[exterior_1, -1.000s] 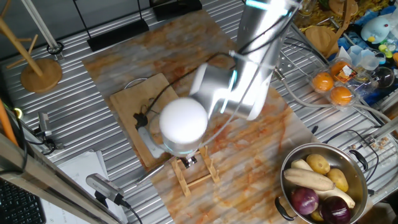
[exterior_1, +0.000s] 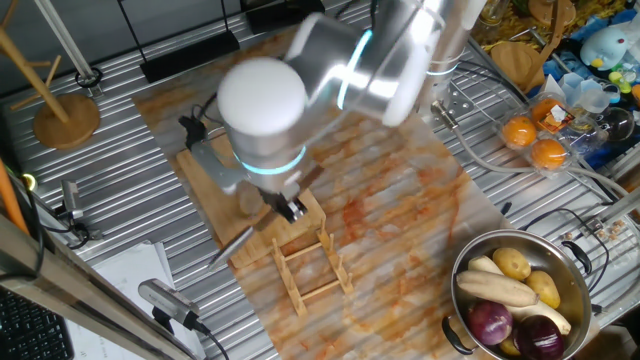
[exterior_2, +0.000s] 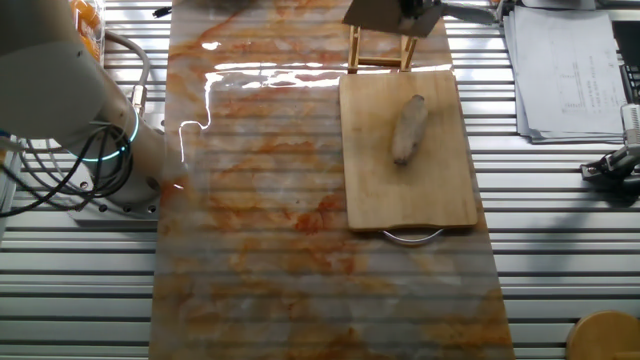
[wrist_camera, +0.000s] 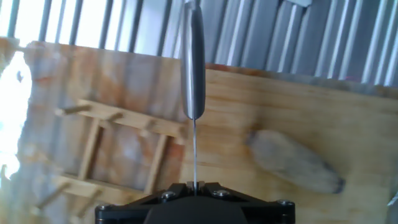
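My gripper (exterior_1: 293, 211) is shut on a knife, above the board's end near the wooden rack. The knife's metal handle (wrist_camera: 193, 68) sticks out ahead of the fingers, with the thin blade seen edge-on in the wrist view. In exterior view 2 the broad blade (exterior_2: 392, 14) shows at the top edge. A pale, elongated root vegetable (exterior_2: 410, 130) lies on the wooden cutting board (exterior_2: 372, 190), apart from the knife; the wrist view shows the vegetable (wrist_camera: 292, 162) right of the blade. Beside the board stands the pegged wooden rack (exterior_1: 291, 283), empty.
A steel pot (exterior_1: 463, 299) with potatoes, pale roots and purple vegetables stands at the right. Papers (exterior_2: 565, 75) lie beyond the marbled mat. The mat (exterior_2: 260, 250) is clear between the robot's base and the board.
The arm has swung from over the rack toward the cutting board, carrying the knife along. The rack and pot have stayed in place.
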